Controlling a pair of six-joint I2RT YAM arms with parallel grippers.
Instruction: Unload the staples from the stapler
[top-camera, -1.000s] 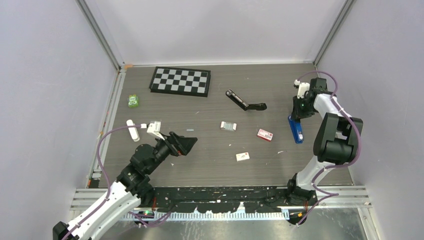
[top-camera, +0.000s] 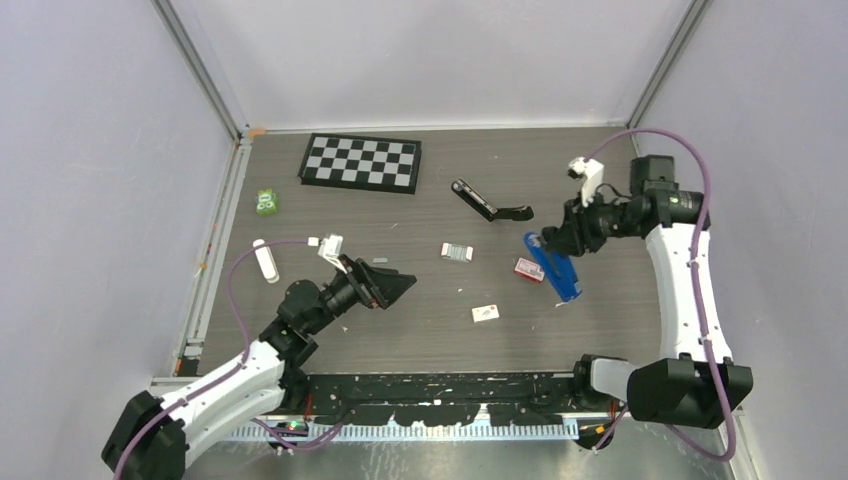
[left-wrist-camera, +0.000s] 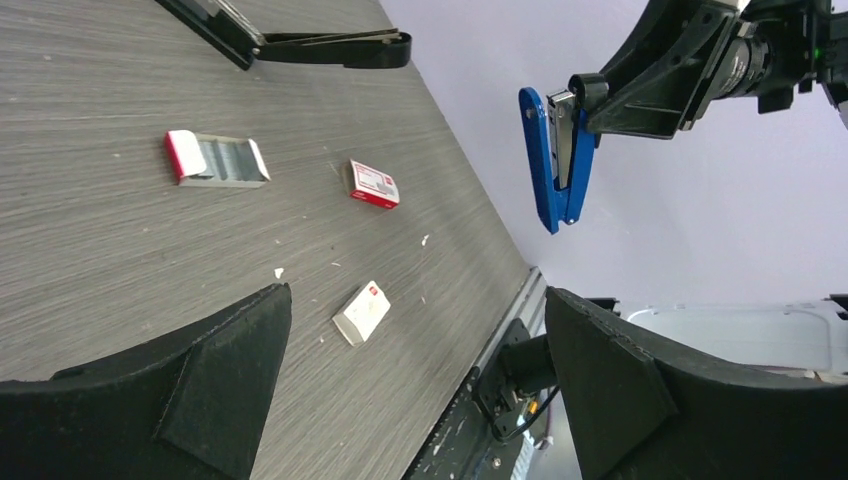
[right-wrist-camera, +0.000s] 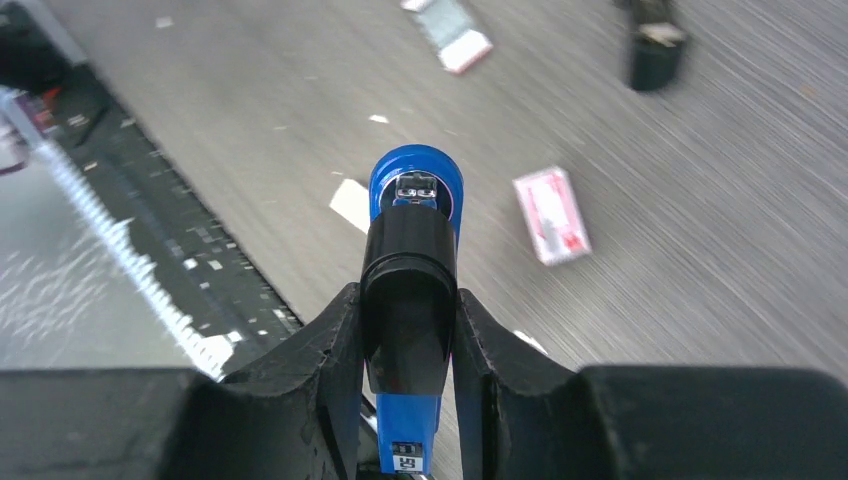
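A blue stapler (top-camera: 562, 278) hangs in the air over the right part of the table, its black end between the fingers of my right gripper (top-camera: 552, 240). In the left wrist view the blue stapler (left-wrist-camera: 557, 175) points downward, with its metal inner part showing between the blue sides. From the right wrist view, both fingers (right-wrist-camera: 335, 375) press against its black cap. My left gripper (top-camera: 397, 291) stands open and empty above the left-middle of the table. Farther back lies a black stapler (top-camera: 480, 203), spread open.
A tray-like box of staples (top-camera: 457, 253), a red-and-white box (top-camera: 530, 269) and a white box (top-camera: 485, 313) lie mid-table. A chessboard (top-camera: 360, 162), a green item (top-camera: 266, 202) and a white item (top-camera: 266, 262) sit at the left.
My right gripper has swung the blue stapler left toward the red-and-white box. The left arm has shifted a little to the right.
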